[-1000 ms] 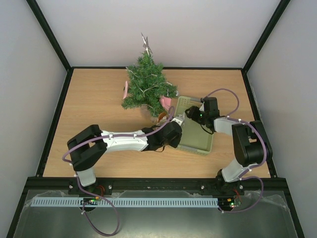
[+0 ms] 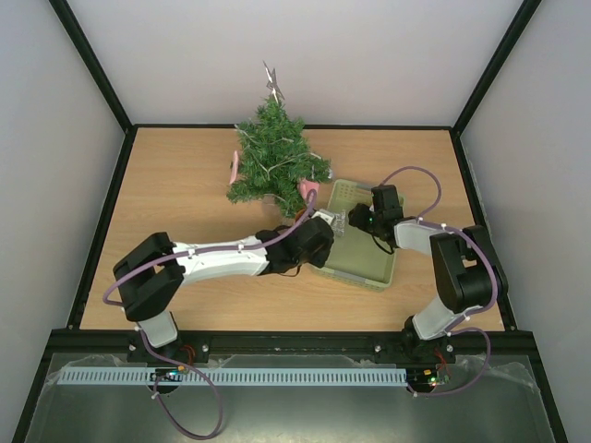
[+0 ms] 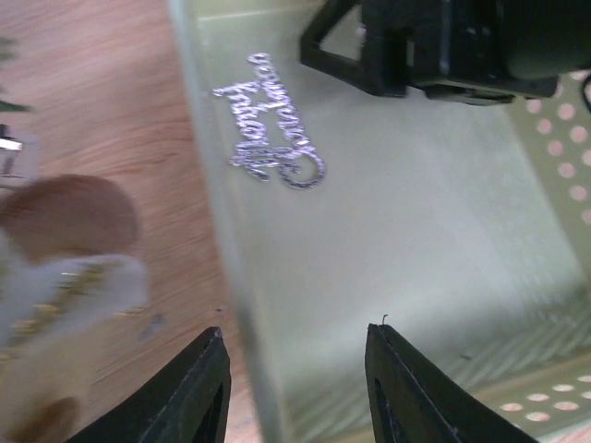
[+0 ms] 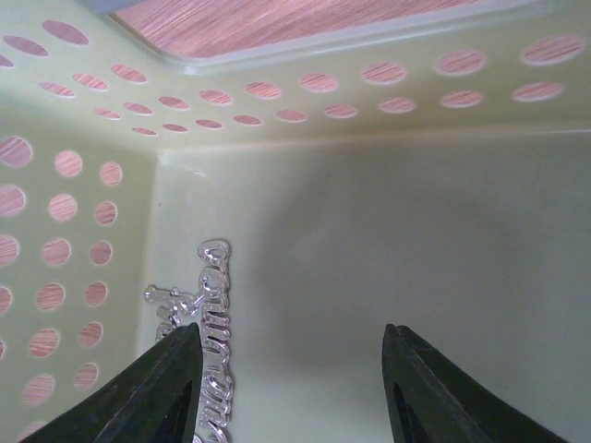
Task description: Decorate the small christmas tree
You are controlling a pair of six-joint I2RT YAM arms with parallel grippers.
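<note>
The small Christmas tree (image 2: 272, 157) stands at the back of the table with pink ornaments and a silver topper (image 2: 272, 83). In the green tray, a silver glittery lettering ornament lies near one side, also seen as shiny silver lettering (image 4: 215, 341) in the right wrist view. My left gripper hangs over the tray's near part, open and empty. My right gripper is over the tray beside the ornament, fingers apart with nothing held.
A brown and white object (image 3: 69, 268) with gold trim sits just left of the tray. The wooden table (image 2: 157, 194) is clear on the left.
My left arm has shifted slightly toward the left compared with about a second ago. The right arm has moved very little; the tree is unchanged.
</note>
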